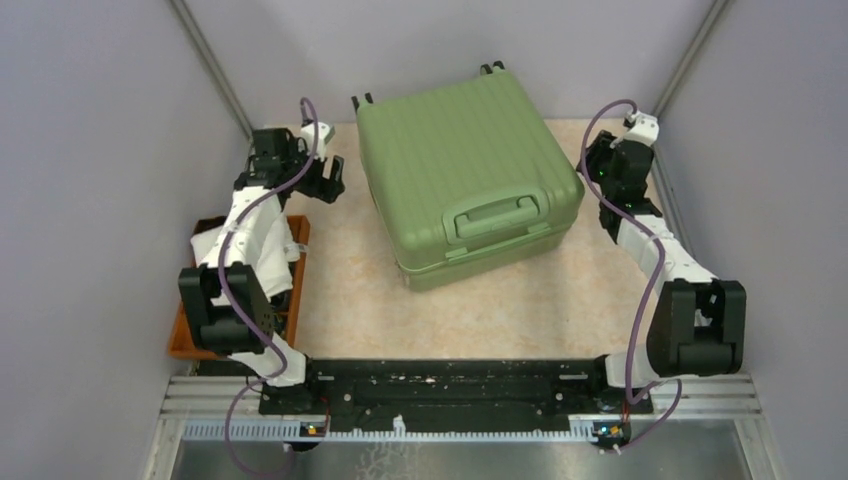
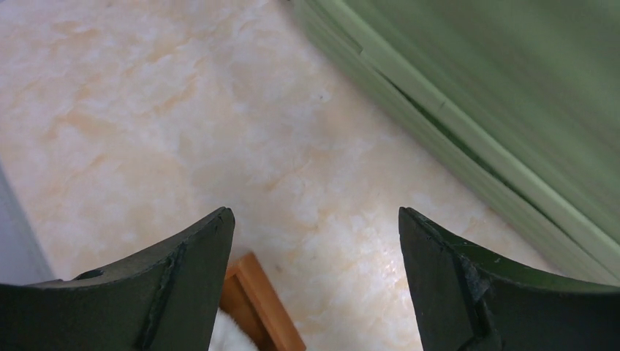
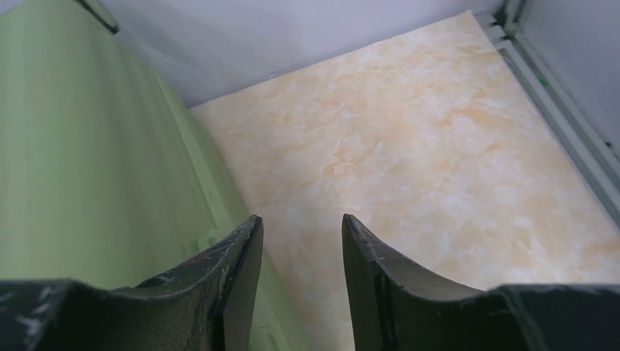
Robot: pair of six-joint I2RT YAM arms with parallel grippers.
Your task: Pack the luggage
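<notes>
A closed green hard-shell suitcase (image 1: 460, 160) lies flat and angled in the middle of the table, its handle toward the front. My left gripper (image 1: 327, 176) stands open left of it, nothing between its fingers; in the left wrist view it faces bare table beside the case's side. My right gripper (image 1: 591, 160) is by the case's right side, partly open and empty; in the right wrist view its fingertips are near the case's edge. An orange box (image 1: 181, 335) at the left holds white folded cloth (image 1: 276, 260), partly hidden by the left arm.
The table (image 1: 350, 320) is clear in front of the case and along its right side. Walls and metal rails border both sides and the back. Wheels (image 1: 363, 100) stick out from the case's back.
</notes>
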